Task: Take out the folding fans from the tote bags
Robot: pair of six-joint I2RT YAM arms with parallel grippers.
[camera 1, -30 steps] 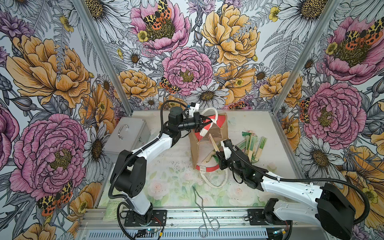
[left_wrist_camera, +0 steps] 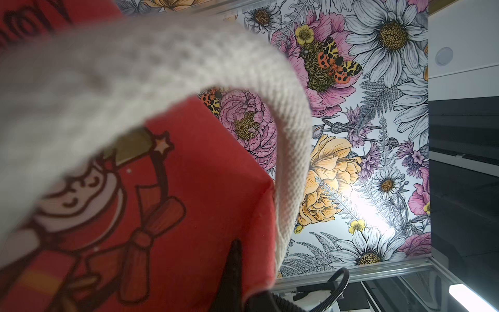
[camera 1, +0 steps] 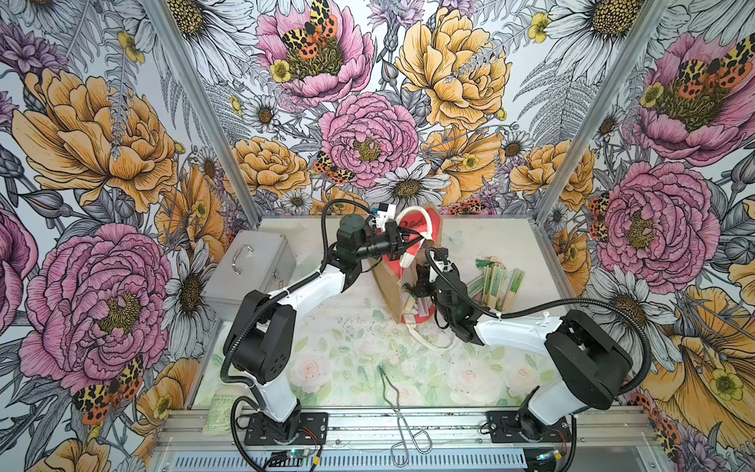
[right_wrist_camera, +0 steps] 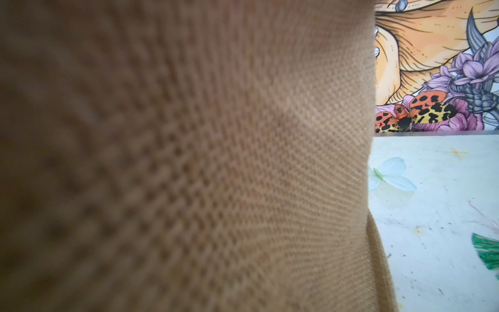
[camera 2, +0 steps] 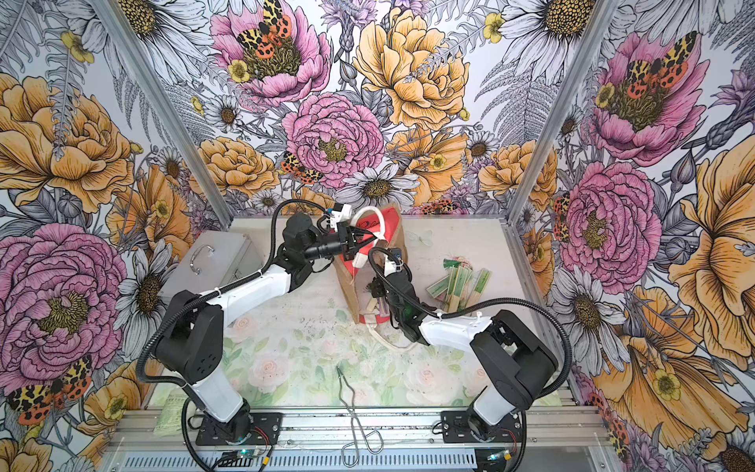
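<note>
The tote bag [camera 1: 385, 287], brown burlap with red trim and white rope handles, lies at the middle of the table with its opening facing the front. My left gripper is shut on its red rim, cloth showing between the fingers, under a rope handle [left_wrist_camera: 288, 145]. My right gripper [camera 2: 381, 292] reaches into the bag's opening. Its fingertips are hidden, and burlap [right_wrist_camera: 234, 156] fills most of the right wrist view. A pale fan end [camera 1: 409, 303] seems to show inside the bag. Several green and wooden folding fans [camera 1: 494, 284] lie in a pile to the right.
A grey metal box [camera 1: 247, 263] with a handle stands at the back left. Metal tongs [camera 1: 401, 421] lie at the front edge. The table between box and bag is clear, as is its front right. The right forearm passes just in front of the fan pile.
My right gripper has moved left and deeper into the bag; the wooden fan seen by its fingers a second ago is now hidden. The bag's near side has shifted slightly. The left arm barely moved.
</note>
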